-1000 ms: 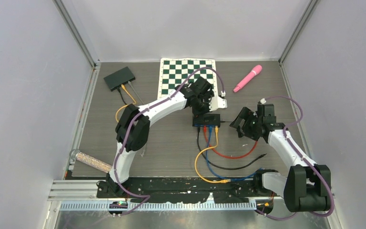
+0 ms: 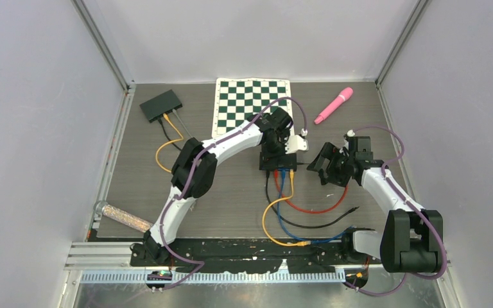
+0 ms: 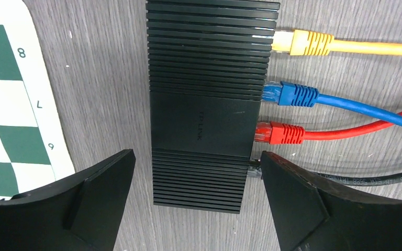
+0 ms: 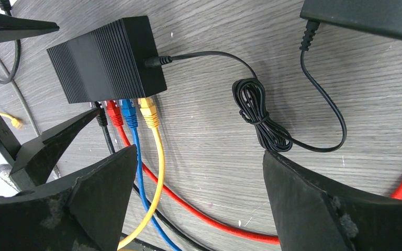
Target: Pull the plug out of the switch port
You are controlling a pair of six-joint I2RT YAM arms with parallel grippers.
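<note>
The black TP-Link switch (image 3: 204,125) has yellow (image 3: 311,43), blue (image 3: 296,94), red (image 3: 285,133) and black cable plugs along one long side; the black one is partly hidden by a finger. My left gripper hangs over the switch, fingers apart on either side of its end near the black plug; no grip shows. In the right wrist view, the switch (image 4: 102,63) lies upper left, a thin power lead plugged into its end. My right gripper is open to the right of the switch, nothing between its fingers.
A checkered board (image 2: 244,96) lies behind the switch, with a pink microphone (image 2: 334,106) at back right. A second black box (image 2: 160,106) with cables is at back left, a bead-filled tube (image 2: 122,216) at front left. A power adapter (image 4: 361,15) lies right of the switch.
My left arm has moved right and slightly toward the front over the switch. My right arm has shifted slightly toward the back. The switch and cables look unchanged.
</note>
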